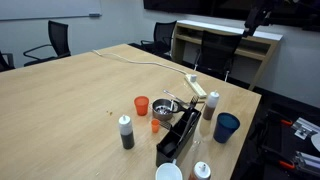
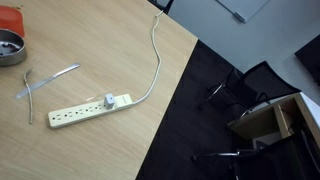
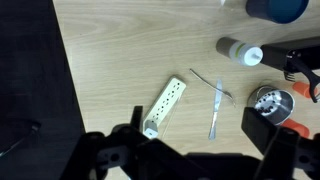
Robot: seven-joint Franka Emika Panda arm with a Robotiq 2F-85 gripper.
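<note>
My gripper hangs open above the table in the wrist view, its two dark fingers wide apart with only tabletop and small items far below between them. Under it lies a white power strip (image 3: 164,104) with a plug at one end. Exterior view 2 shows the power strip (image 2: 78,113) closer, a white plug (image 2: 109,101) seated near the cord end. In exterior view 1 the gripper (image 1: 248,32) is high at the upper right, well clear of the table.
A knife (image 3: 215,112), a fork and a metal pot (image 3: 270,102) lie beside the strip. A black caddy (image 1: 178,137), bottles (image 1: 126,131), a dark blue cup (image 1: 227,126), red cups (image 1: 141,104) and a white mug (image 1: 168,172) stand around. The table's left part is bare.
</note>
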